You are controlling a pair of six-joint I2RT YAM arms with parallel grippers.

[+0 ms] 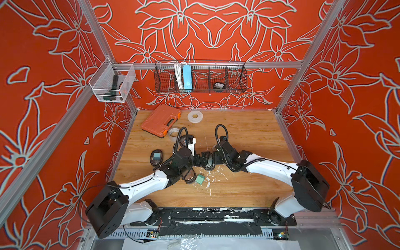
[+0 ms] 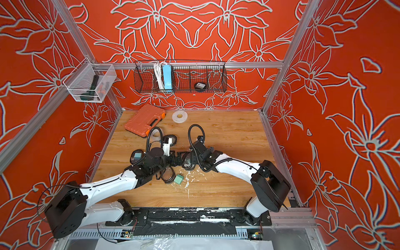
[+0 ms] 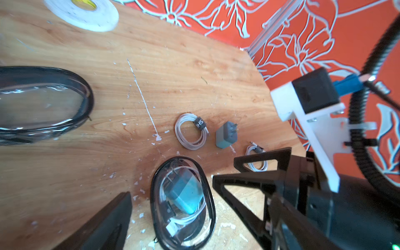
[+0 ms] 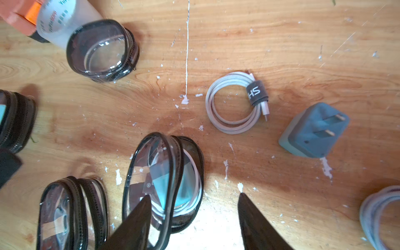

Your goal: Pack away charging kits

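A clear black-rimmed pouch (image 4: 143,175) rests on the table with a teal charger (image 4: 183,185) and a coiled white cable inside; its two rims stand apart at the top in the right wrist view. My left gripper (image 1: 200,160) is open on its left, and my right gripper is open close by on its right. Neither holds anything. Loose on the wood are a coiled white cable (image 4: 223,123), a grey-blue charger (image 4: 310,131) and a second coil (image 4: 377,212). More pouches lie to the left: an empty-looking one (image 4: 104,50) and another pouch (image 4: 54,220).
An orange case (image 1: 160,120) and tape rolls (image 1: 195,116) sit at the back left. A filled pouch (image 1: 156,157) lies left of the arms, a green block (image 1: 200,179) in front. Wire basket (image 1: 200,85) and clear bin (image 1: 125,89) hang above. The right table area looks clear.
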